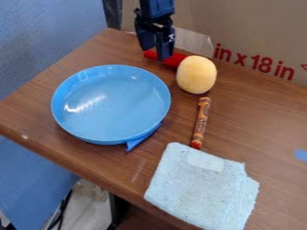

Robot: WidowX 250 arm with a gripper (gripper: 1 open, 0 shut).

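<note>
My dark blue gripper (157,47) reaches down from the top of the view to a red object (175,59) lying at the back of the table, behind a round pale yellow object (196,75). The fingers are over the red object's left part; whether they are open or shut on it is unclear.
A blue plate (110,101) covers the left of the table, with something blue under its near right edge. An orange-wrapped stick (200,122) and a folded light cloth (200,189) lie to the right and front. The right side is mostly clear; a cardboard panel stands behind.
</note>
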